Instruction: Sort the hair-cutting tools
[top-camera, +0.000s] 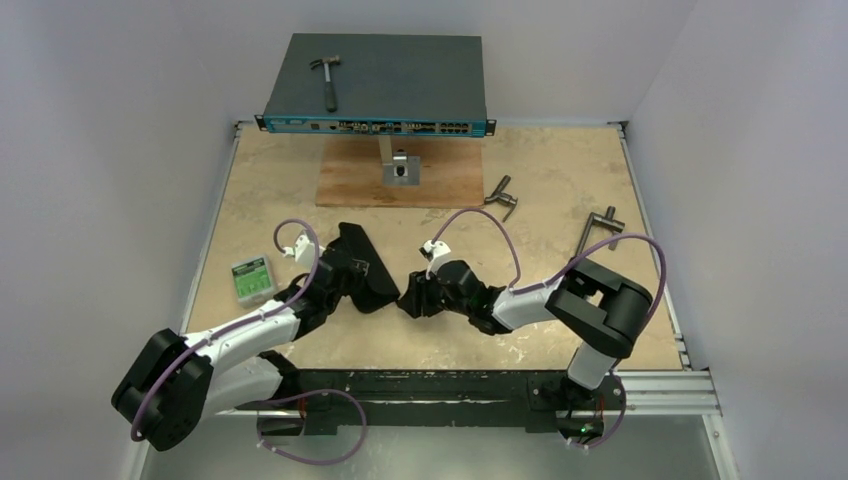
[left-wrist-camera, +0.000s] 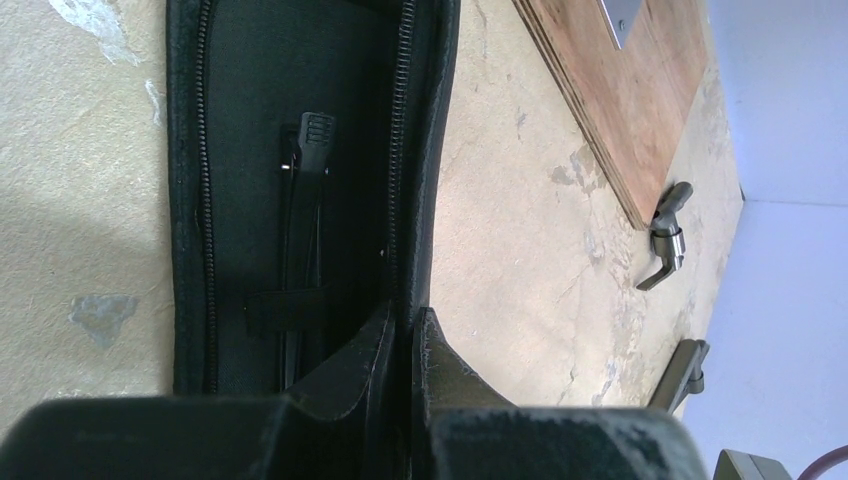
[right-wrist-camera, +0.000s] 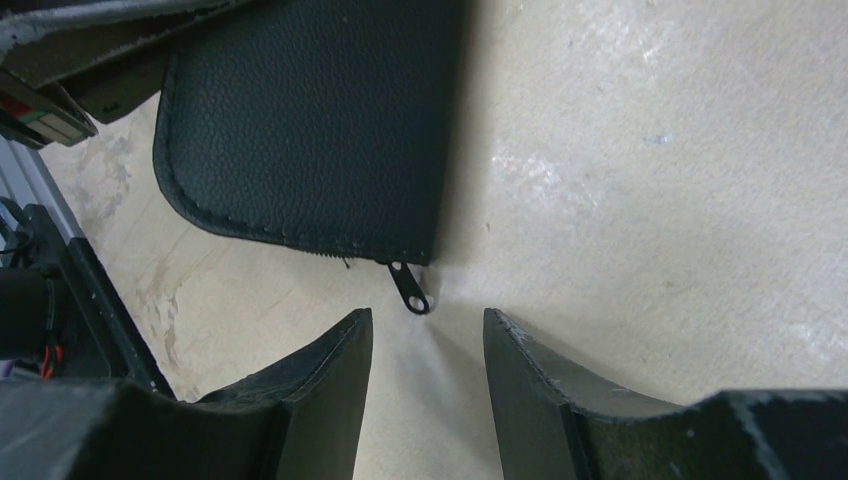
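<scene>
A black zip case (top-camera: 372, 268) lies aslant on the table between the two arms. In the left wrist view the case (left-wrist-camera: 250, 100) is unzipped on that side, and a slim black tool (left-wrist-camera: 308, 150) sits inside, tucked behind a strap (left-wrist-camera: 290, 310). My left gripper is shut on the case's zippered edge. At the case's other end a small black zipper pull (right-wrist-camera: 410, 290) sticks out over the table. My right gripper stands open, its fingertips to either side of the pull's end, with no grip on it.
A clear box with a green label (top-camera: 254, 279) stands left of the left arm. Metal tools (top-camera: 502, 198) lie behind on the right, another (top-camera: 597, 231) near the right edge. A hammer (top-camera: 327, 83) rests on the raised rack unit (top-camera: 410, 80). The table's middle right is bare.
</scene>
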